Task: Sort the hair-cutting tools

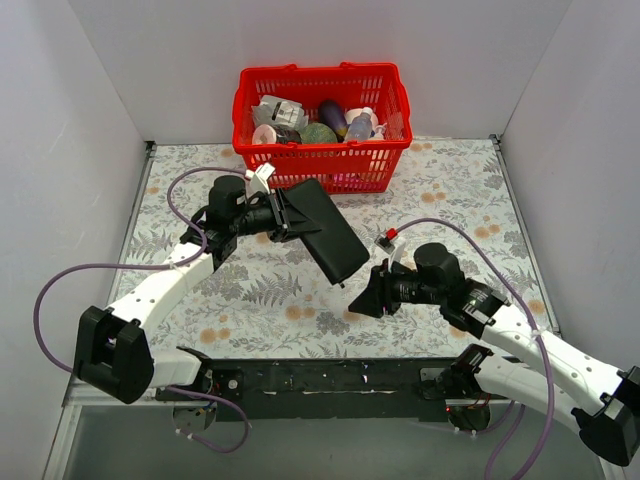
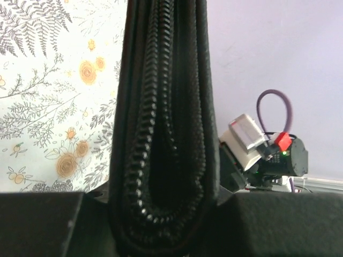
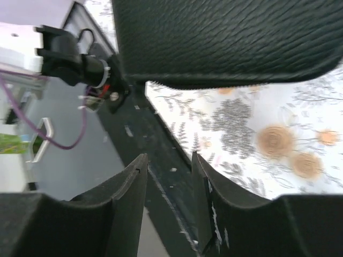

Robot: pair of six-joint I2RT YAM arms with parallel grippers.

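Observation:
A black zippered case point(image 1: 325, 230) hangs tilted above the floral mat, with my left gripper point(image 1: 283, 220) shut on its upper end. In the left wrist view the case's zipper point(image 2: 155, 134) fills the middle. My right gripper point(image 1: 374, 292) stands open just below and right of the case's lower end, apart from it. In the right wrist view the case point(image 3: 225, 37) spans the top, above the open fingers point(image 3: 209, 214).
A red basket point(image 1: 252, 90) at the back holds several items, among them bottles and round objects. The floral mat point(image 1: 480, 210) is otherwise clear. The mat's front edge borders a dark rail point(image 1: 300, 385).

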